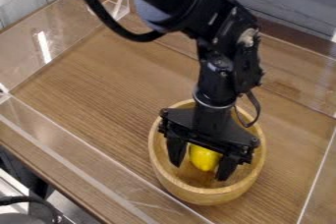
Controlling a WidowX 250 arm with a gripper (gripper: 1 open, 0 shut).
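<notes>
A black robot gripper (pixel 203 149) reaches down from the top centre into a wooden bowl (pixel 197 192), its dark fingers spread open on either side of a yellow object (pixel 202 158) in the bowl. The fingers cover part of the yellow object, and whether they touch it is hard to tell.
The bowl stands on a wooden table (pixel 85 90) with clear room to the left and at the back. Clear plastic edges line the left and front left, and a black cable lies at the lower left corner.
</notes>
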